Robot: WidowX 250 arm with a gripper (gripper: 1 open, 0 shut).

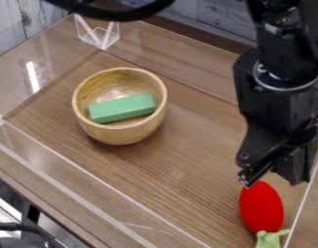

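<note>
My black gripper [259, 160] hangs at the right side of the view, its fingertips pointing down just above a red oval object with a green leafy top [262, 208], which lies on the wooden table near the bottom right. The gripper looks shut, with nothing visible between its fingers. A wooden bowl [86, 121] at the left holds a green block [121, 108].
The wooden table [136, 184] is clear in the middle and lower left. A small clear plastic object [97, 29] stands at the back left. A dark cable crosses the top, and a dark part sits at the bottom left corner.
</note>
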